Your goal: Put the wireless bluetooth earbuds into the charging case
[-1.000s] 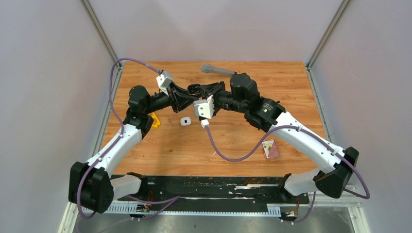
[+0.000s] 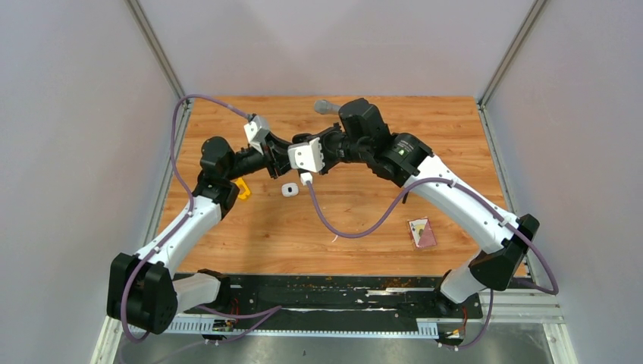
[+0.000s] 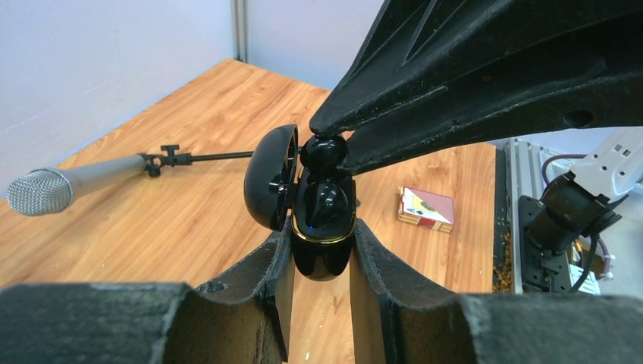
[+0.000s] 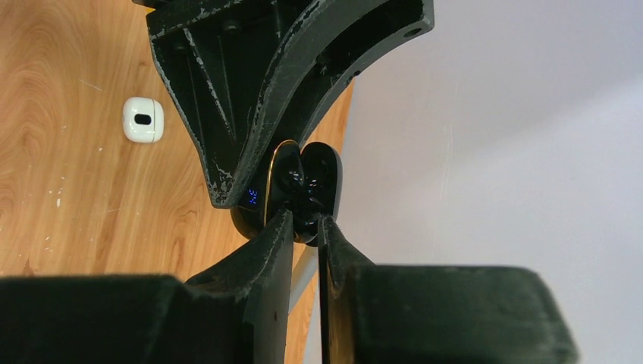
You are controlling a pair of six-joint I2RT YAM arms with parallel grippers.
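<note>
A glossy black charging case with gold rim and lid standing open is held upright in my left gripper, high over the table. My right gripper is shut on a small black earbud at the top of the case, touching or partly inside it; how deep it sits is unclear. In the right wrist view the case shows a small blue display beyond the right gripper. In the top view both grippers meet near the middle, largely hiding the case.
A white case lies on the wooden table. A microphone lies at the back, a card box at the right, and a yellow object at the left. The front middle is mostly clear.
The right arm has moved left, toward my left gripper, its wrist turning slightly. The left arm is nearly unchanged.
</note>
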